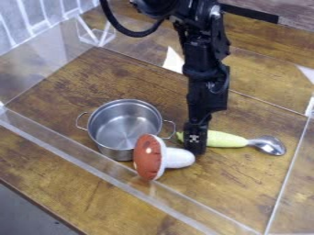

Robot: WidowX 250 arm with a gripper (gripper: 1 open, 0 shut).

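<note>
My black gripper [196,134] is lowered to the light green handle of a spoon [229,139], whose silver bowl [267,145] points right. The fingertips are dark and overlap the handle's left part, so whether they grip it cannot be seen. A steel pot [121,126] with two wire handles stands to the left. In front of the gripper, a red and white object [152,157] lies on its side beside the pot.
The wooden table [86,78] is clear at the back left and front right. Transparent rims or walls run along the left, front and right of the work area.
</note>
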